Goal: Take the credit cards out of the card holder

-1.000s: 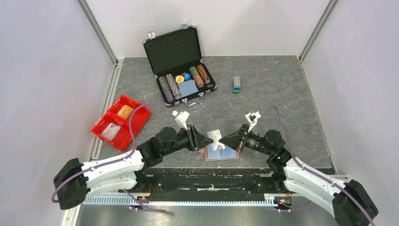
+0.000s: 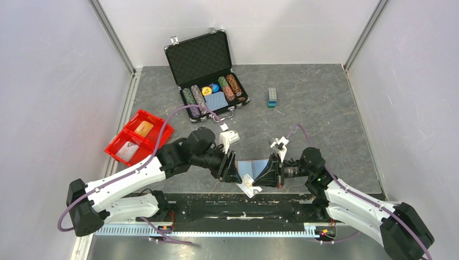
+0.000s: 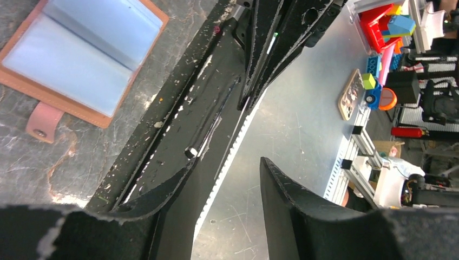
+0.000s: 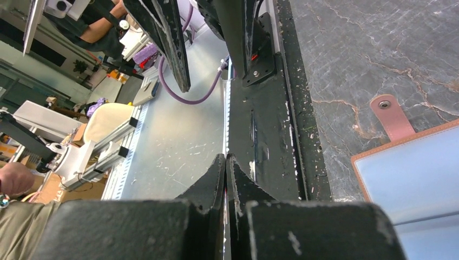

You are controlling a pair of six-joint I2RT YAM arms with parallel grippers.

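The pink-edged card holder (image 3: 81,54) lies open on the grey stone surface near the front edge, its blue sleeves showing, with a snap strap (image 4: 391,116). In the top view, a white card (image 2: 248,189) is at the tip of my right gripper (image 2: 254,183), which is shut; the card is hard to make out in the wrist views. My left gripper (image 2: 234,179) is just left of the card, its fingers apart with nothing visible between them in the left wrist view.
A red tray (image 2: 120,142) with cards stands at the left, an open chip case (image 2: 200,57) at the back, and a small stack (image 2: 271,95) at the back right. The front rail (image 2: 216,206) borders the work surface.
The card and my right gripper have moved toward the front edge. My left gripper has moved toward the front edge.
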